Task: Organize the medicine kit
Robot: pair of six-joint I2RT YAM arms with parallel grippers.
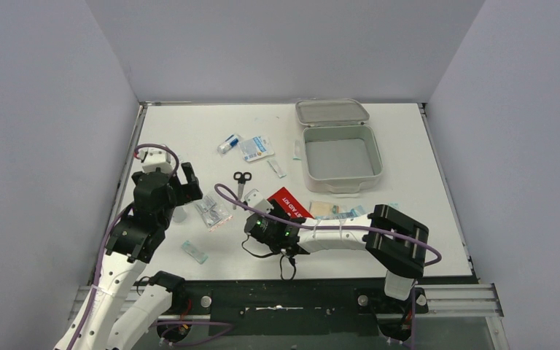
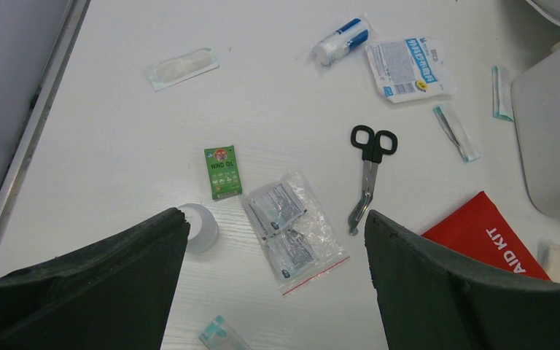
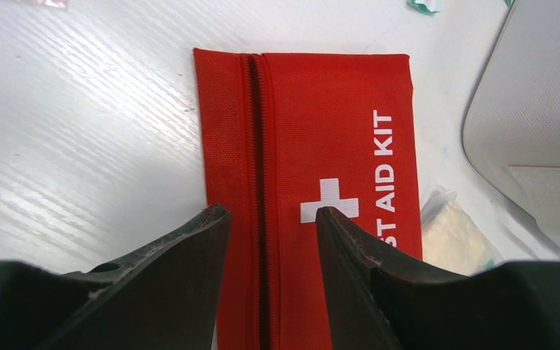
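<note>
A red first aid kit pouch (image 3: 368, 87) lies flat on the table, its white cross and lettering facing up. My right gripper is open above the pouch, fingers apart, nothing between them. At the left my left gripper also stands open, over a clear bag of small packets (image 2: 292, 233). Around it lie a green wind oil box (image 2: 223, 173), a white round bottle (image 2: 201, 227), black-handled scissors (image 2: 368, 171), a blue-white packet (image 2: 411, 68) and a wrapped bandage roll (image 2: 343, 41). The grey case (image 1: 341, 181) is open and empty.
The case's lid (image 1: 332, 111) lies folded back behind it. Beside the pouch sits a beige packet (image 1: 324, 209). Thin wrapped strips lie scattered, one wrapped strip (image 1: 195, 251) near the front edge. Free table shows at the far right.
</note>
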